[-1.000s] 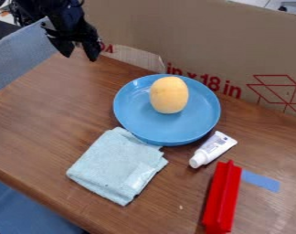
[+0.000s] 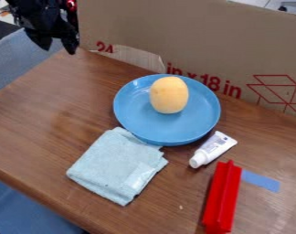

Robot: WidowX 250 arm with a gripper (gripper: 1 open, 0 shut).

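Observation:
The black gripper (image 2: 58,44) hangs at the top left, over the far left edge of the wooden table, with its fingers apart and nothing visible between them. A yellow oval object (image 2: 169,94) rests in a blue plate (image 2: 151,131) at the centre right. A folded pale blue cloth (image 2: 116,166) lies near the front. A white tube (image 2: 213,149) lies right of it, and a red elongated object (image 2: 221,201) is at the front right.
A cardboard box (image 2: 212,41) forms a wall along the back. A blue strip (image 2: 260,181) lies beside the red object. The left part of the table (image 2: 53,119) is clear.
The gripper has moved left and slightly upward, away from the middle of the back edge. The objects on the table have not moved.

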